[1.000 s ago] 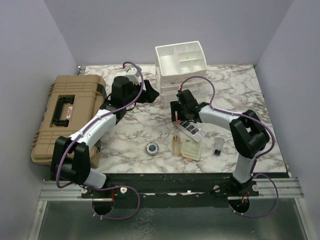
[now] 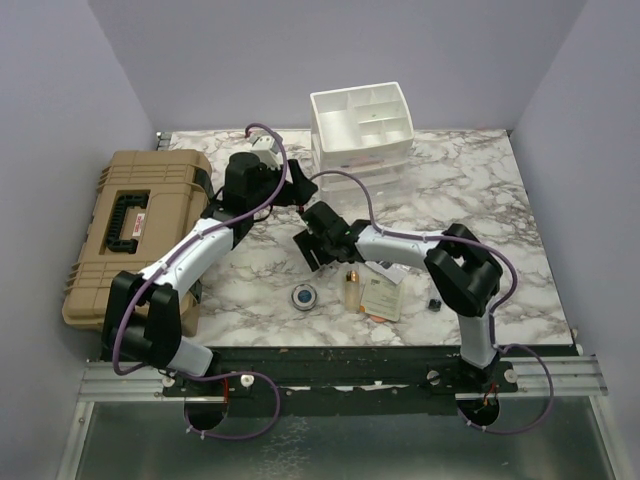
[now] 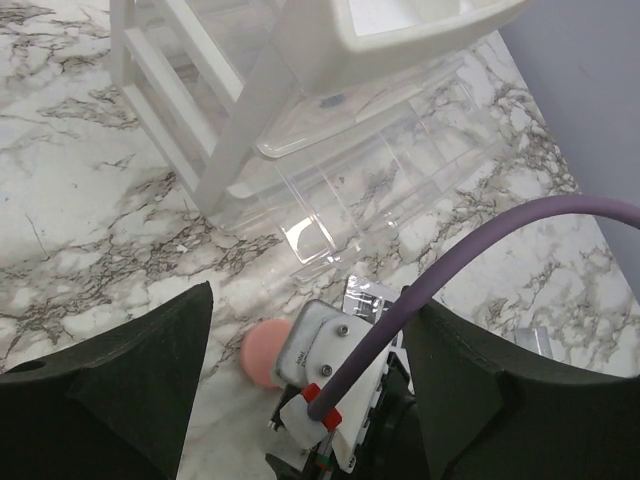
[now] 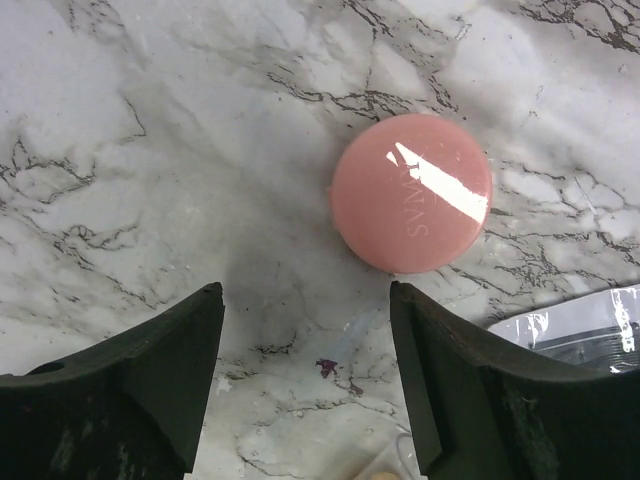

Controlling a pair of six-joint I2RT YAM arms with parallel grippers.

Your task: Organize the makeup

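Observation:
In the right wrist view a round pink compact (image 4: 410, 192) lies on the marble, just beyond the open, empty fingertips of my right gripper (image 2: 313, 255); a clear plastic packet lies at right. A round silver item (image 2: 304, 296), a tube (image 2: 352, 290), a booklet (image 2: 381, 299) and a small dark-capped bottle (image 2: 434, 304) lie at the front. My left gripper (image 2: 295, 182) is open beside the white organizer (image 2: 355, 125), which has clear drawers (image 3: 330, 205) at its base; in the left wrist view the right arm sits below it.
A tan hard case (image 2: 130, 300) fills the left side of the table. Walls stand at the back and sides. Bare marble shows at the right and in the left middle.
My right gripper has moved left and toward the front, away from the foot of the organizer. The left arm has stayed in place.

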